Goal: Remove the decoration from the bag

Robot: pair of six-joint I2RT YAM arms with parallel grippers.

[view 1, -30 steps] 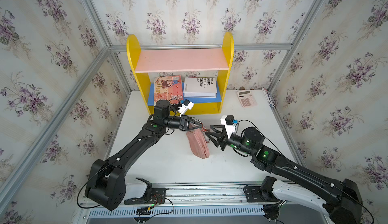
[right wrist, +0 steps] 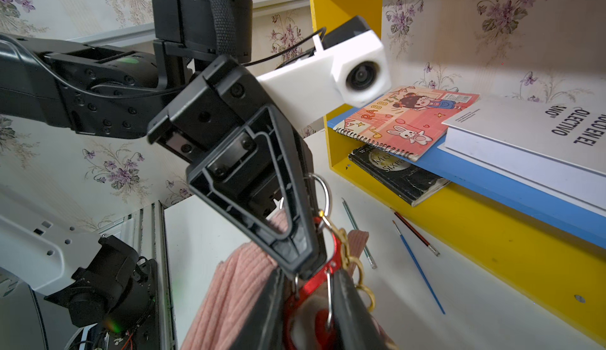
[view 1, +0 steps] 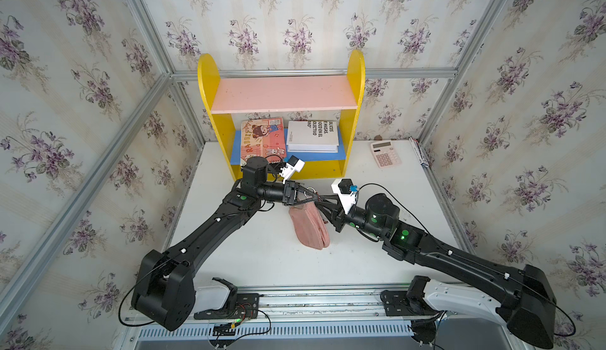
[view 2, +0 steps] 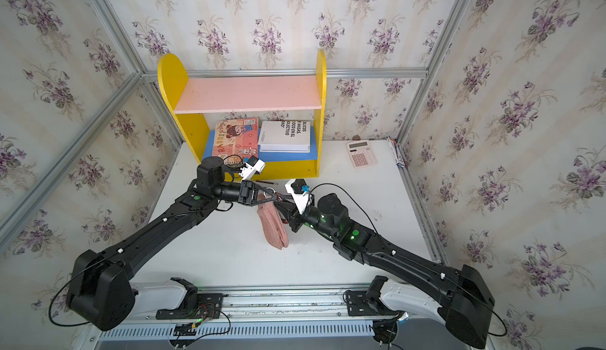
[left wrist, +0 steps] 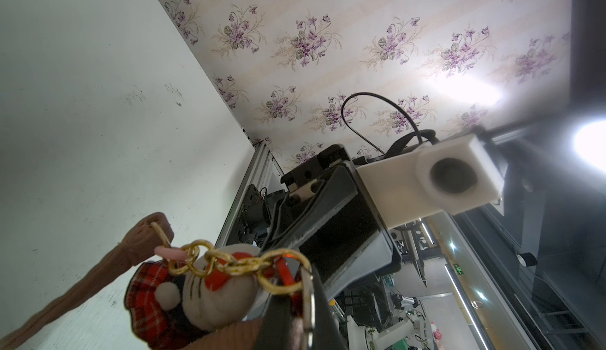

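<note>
The pink corduroy bag hangs below my left gripper, which appears shut on the red clasp; its fingers partly hide the grip. The decoration, a white doll in red plaid with a gold chain, hangs by that red clasp. From the right, my right gripper reaches in with its blurred fingers on either side of the clasp's lower part, a gap still visible between them. Whether they touch the clasp is unclear. A silver ring shows behind the left fingers.
Behind the arms stands a yellow shelf with books. Pencils lie on the table before it. A calculator sits at the back right. Free table lies to both sides of the bag.
My right gripper has moved left, from beside the clasp to around it, nearly meeting the left gripper. The bag has swung slightly; the left arm has barely moved.
</note>
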